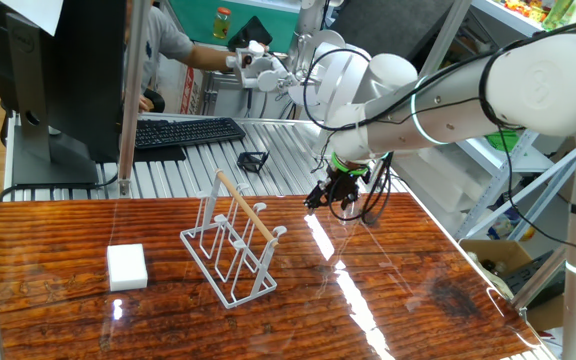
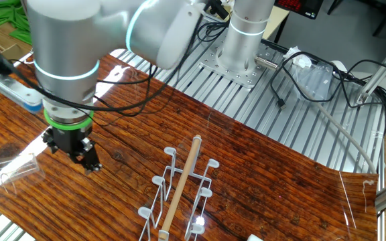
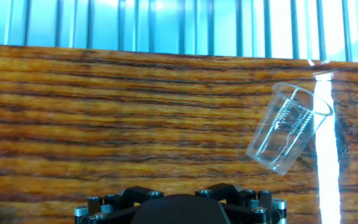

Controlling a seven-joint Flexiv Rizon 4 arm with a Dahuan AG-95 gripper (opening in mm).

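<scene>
A clear plastic cup (image 3: pixel 286 132) lies on its side on the brown wood-grain table (image 3: pixel 104 118), right of centre in the wrist view; its mouth points to the upper right. In exterior view 2 that cup (image 2: pixel 17 167) rests by the bright glare strip at the left. My gripper (image 2: pixel 72 155) hangs above the table, a short way beside the cup and apart from it. At the bottom of the wrist view the two fingers of the gripper stand wide apart, open, with nothing visible between them. The dark housing hides part of the space there.
A white cup rack (image 1: pixel 230 240) with a wooden top bar (image 1: pixel 246 205) stands mid-table, its upright prongs empty. Left of it sits a white block (image 1: pixel 126 267). Behind the table are a keyboard (image 1: pixel 183 132) and a monitor. The table's right front is clear.
</scene>
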